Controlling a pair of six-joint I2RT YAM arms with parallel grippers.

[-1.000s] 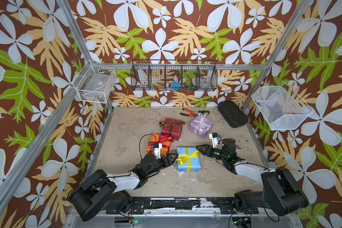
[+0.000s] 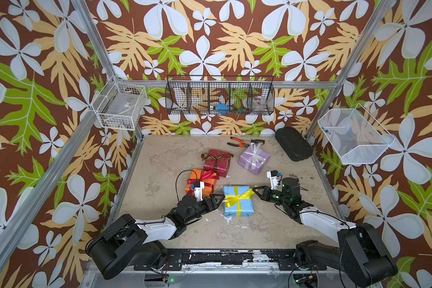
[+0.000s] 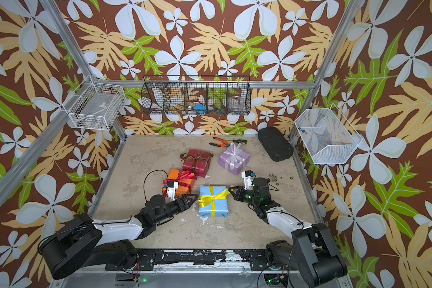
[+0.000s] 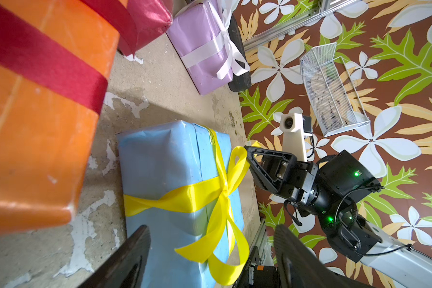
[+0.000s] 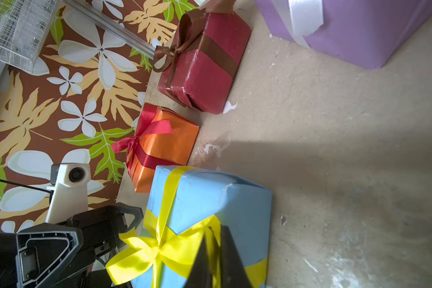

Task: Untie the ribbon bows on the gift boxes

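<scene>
A light blue box (image 2: 238, 205) with a yellow bow (image 4: 224, 192) lies at the front middle. My left gripper stands open at its left side, fingers either side of the bow's hanging loop. My right gripper is shut on the yellow ribbon at the box's right, drawing a strand out. Behind are the orange box (image 5: 170, 136) with red ribbon, the dark red box (image 5: 208, 72) with brown bow, and the lilac box (image 2: 254, 159) with white bow, all tied.
Pliers (image 2: 237, 143) and a black pouch (image 2: 292, 144) lie at the back. Wire baskets (image 2: 218, 96) hang on the walls. The table's right front and left side have bare room.
My right gripper has shifted slightly right, with yellow ribbon now stretched toward it. The left arm and the boxes show no visible movement.
</scene>
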